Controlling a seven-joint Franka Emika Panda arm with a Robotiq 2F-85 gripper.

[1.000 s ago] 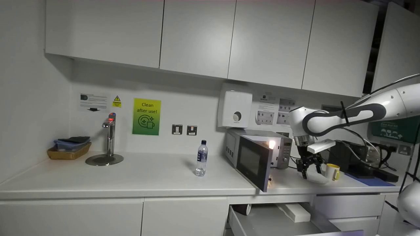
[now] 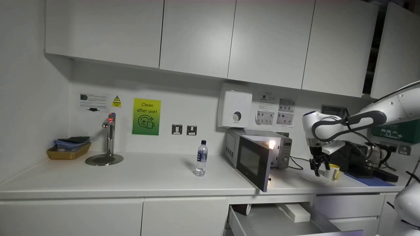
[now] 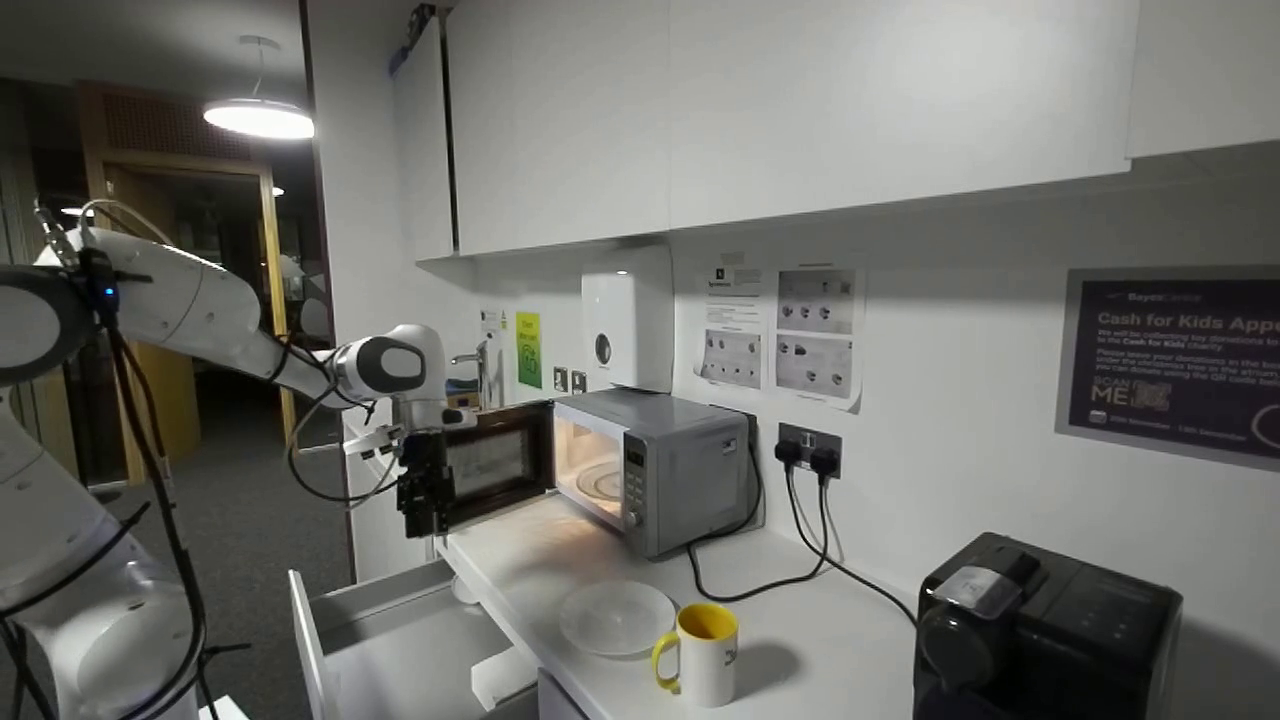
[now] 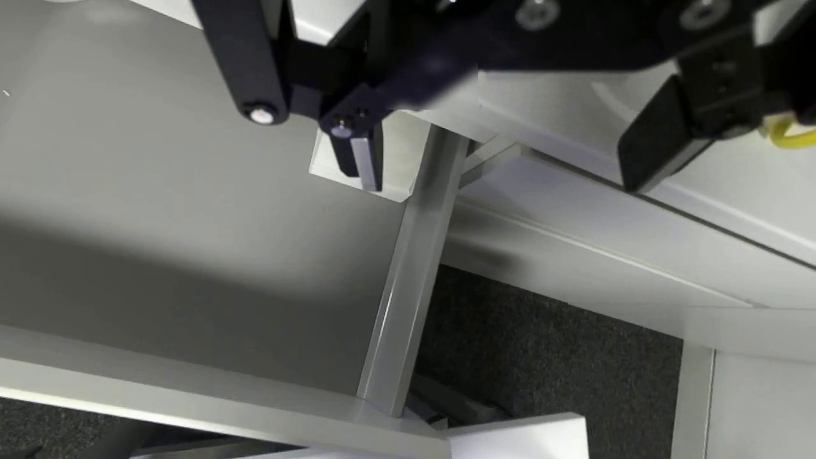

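My gripper point(image 3: 428, 528) is open and empty, pointing down. In exterior view 2 it hangs in front of the counter, above the pulled-out drawer point(image 3: 308, 636). The wrist view looks down past the spread fingers point(image 4: 368, 162) into that grey drawer point(image 4: 183, 191), where a white box point(image 4: 405, 157) lies near the side wall. On the counter, a pale plate point(image 3: 618, 618) lies flat beside a white mug point(image 3: 705, 672) with a yellow inside and handle. The microwave point(image 3: 690, 462) is lit inside, its door point(image 2: 254, 161) swung wide.
A water bottle point(image 2: 201, 158) stands upright left of the microwave. A black coffee machine point(image 3: 1050, 630) occupies the counter's other end. The shiny silver tap point(image 2: 110, 135) and a basket point(image 2: 69, 150) are far left. Counter space between tap and bottle is clear.
The microwave door, drawer, plate and mug look unmoved.
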